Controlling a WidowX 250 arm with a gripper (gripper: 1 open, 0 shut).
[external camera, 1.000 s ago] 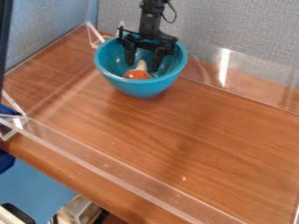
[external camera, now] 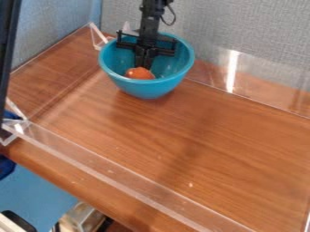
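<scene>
A blue bowl [external camera: 172,80] stands at the back left of the wooden table, with an orange round object [external camera: 140,73] inside near its front. My black gripper [external camera: 143,63] reaches down into the bowl from above, its fingertips just behind the orange object. It looks shut; whether anything is between the fingertips is hard to see at this size.
The wooden table [external camera: 206,154] is clear to the right and front of the bowl. Clear low walls line its edges, with a grey textured wall behind. A blue item and other gear lie past the left edge.
The gripper has drawn narrower and shifted slightly left inside the bowl since a second ago. The orange object remains in the bowl near the same spot.
</scene>
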